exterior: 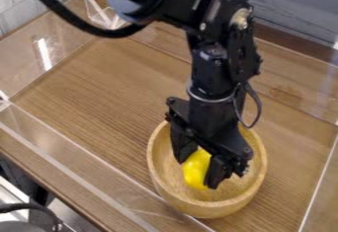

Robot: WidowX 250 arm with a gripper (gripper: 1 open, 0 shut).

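Observation:
My black gripper (207, 137) reaches down from the top of the view into a round wooden bowl (199, 198) at the lower middle. A yellow object (199, 169) lies in the bowl between or just under the fingertips. The fingers partly hide it, and I cannot tell whether they grip it.
The wooden tabletop (93, 108) is bare to the left of and behind the bowl. A clear edge strip runs along the front left, with a dark gap and a cable beyond it at the lower left corner.

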